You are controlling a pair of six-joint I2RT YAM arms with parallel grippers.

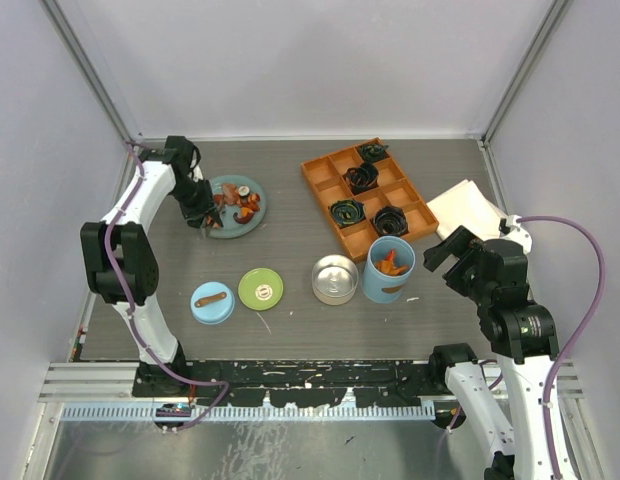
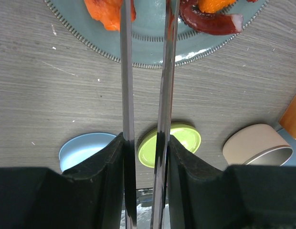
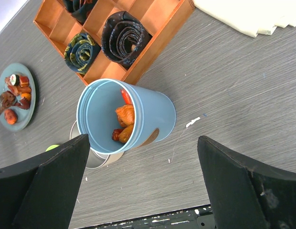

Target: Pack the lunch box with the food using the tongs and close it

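At the left, a grey-blue plate (image 1: pixel 237 224) holds toy food, including orange pieces and a curved sausage (image 2: pixel 210 24). My left gripper (image 1: pixel 206 210) is over the plate, its black fingers holding a pair of long metal tongs, the arms close together; what lies between their tips is cut off at the top of the left wrist view. A blue container (image 1: pixel 380 285) with food inside stands beside a round metal tin (image 1: pixel 335 280). Two lids lie near the front, a blue one (image 1: pixel 212 311) and a green one (image 1: pixel 260 290). My right gripper (image 1: pixel 450 250) hangs open over the right side.
An orange compartment tray (image 1: pixel 352 234) with rolled dark cloths sits at the back centre-right, cream cloths (image 1: pixel 460 205) to its right. The wood surface between the plate and the lids is clear, as is the front right.
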